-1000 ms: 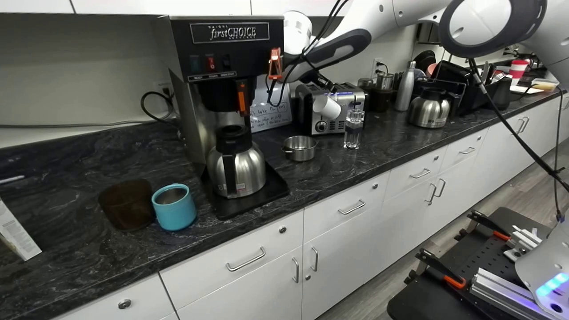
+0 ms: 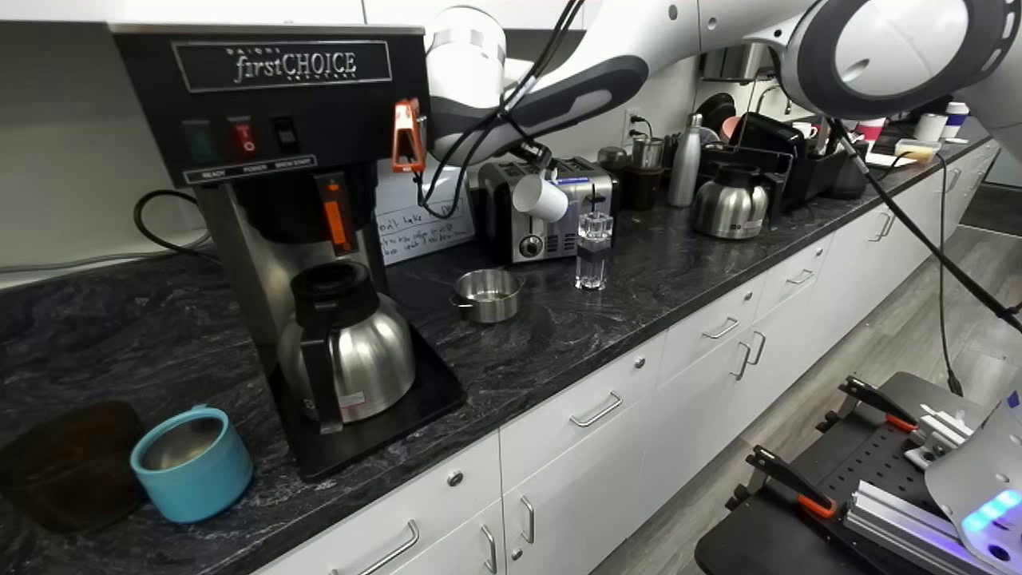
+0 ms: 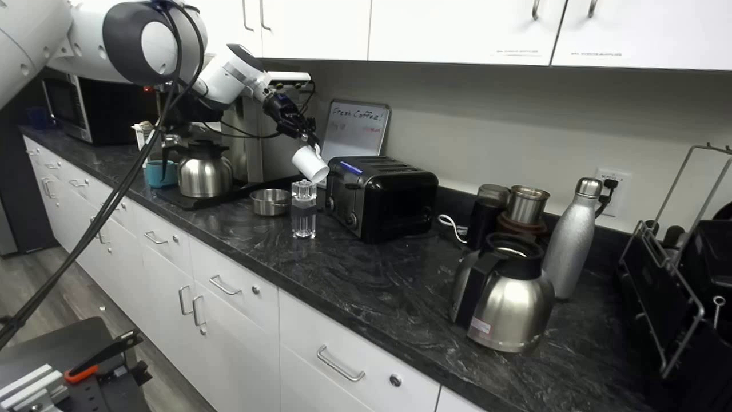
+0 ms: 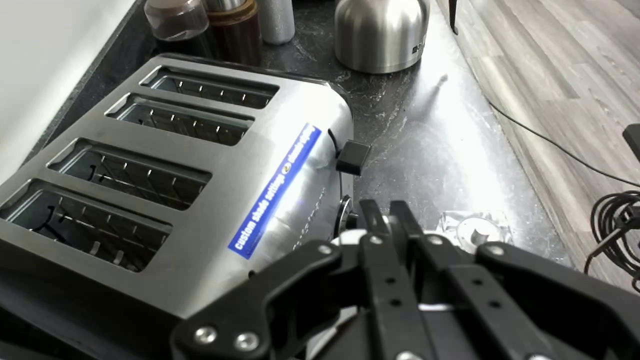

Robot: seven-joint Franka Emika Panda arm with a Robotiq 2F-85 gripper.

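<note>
A white cup [image 3: 310, 163] hangs tilted in the air, held by my gripper [image 3: 314, 141], which is shut on it near its upper side. In exterior view 1 the cup [image 2: 539, 198] shows in front of the toaster, up and to the left of a clear upright container [image 2: 594, 251] standing on the counter. The wrist view shows the gripper with its fingertips close together; white parts of the cup lie beneath, mostly hidden by the fingers. The container's top [image 4: 475, 231] lies just right of them. The cup's inside cannot be seen.
Close beside the cup stands the toaster [image 3: 381, 195]. A small steel pot [image 2: 486, 295] sits left of the container, before the coffee maker [image 2: 273, 124] with its carafe [image 2: 369, 359]. A second carafe [image 3: 511, 295] stands farther along; dark counter between it and the toaster is free.
In exterior view 1 the counter and everything on it appear shifted left and the coffee maker larger, while the robot's cart keeps its place in the picture. The cup remains held, tilted before the toaster.
</note>
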